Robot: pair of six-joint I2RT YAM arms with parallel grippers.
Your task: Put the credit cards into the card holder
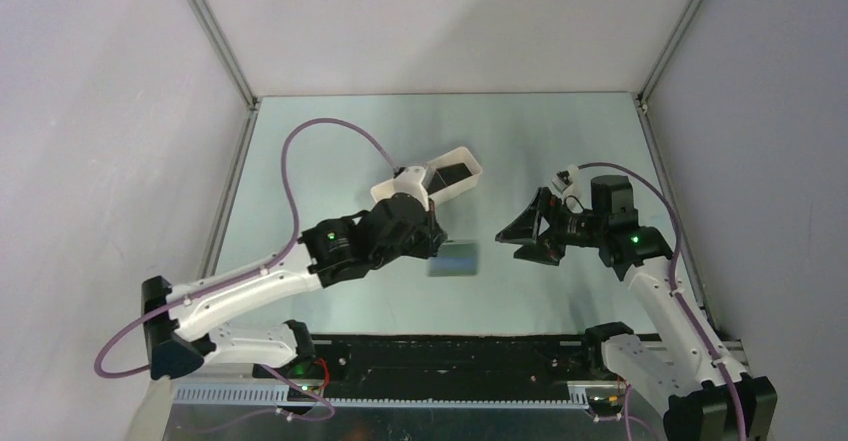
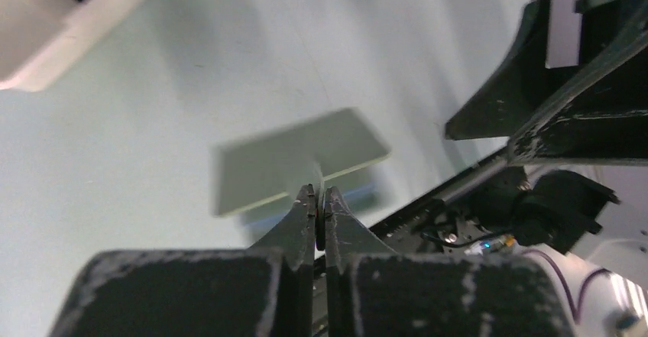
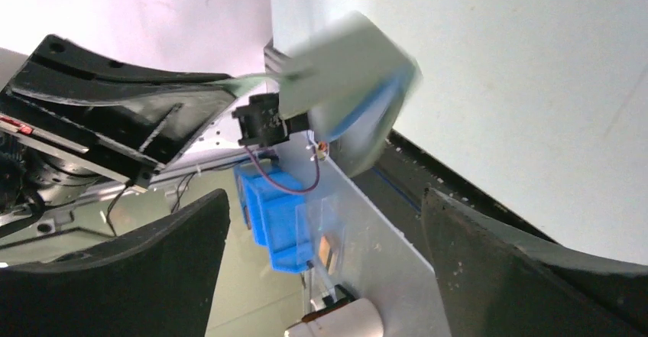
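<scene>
The pale green card holder (image 1: 455, 261) hangs from my left gripper (image 1: 437, 243), which is shut on its edge or strap. In the left wrist view the holder (image 2: 283, 157) is blurred and stretches beyond the shut fingertips, with a blue strip along its lower side. The right wrist view shows the holder (image 3: 344, 69) tied to the left fingers by a thin green strap, its blue inside partly visible. My right gripper (image 1: 513, 245) stands open to the right of it, empty and apart from it. No card can be made out clearly.
A white tray (image 1: 382, 192) with dark contents (image 1: 455, 172) stands behind the left gripper and is partly covered by that arm. Bare table lies to the left, at the back and at the front. The right arm's open fingers (image 2: 497, 111) are close by on the right.
</scene>
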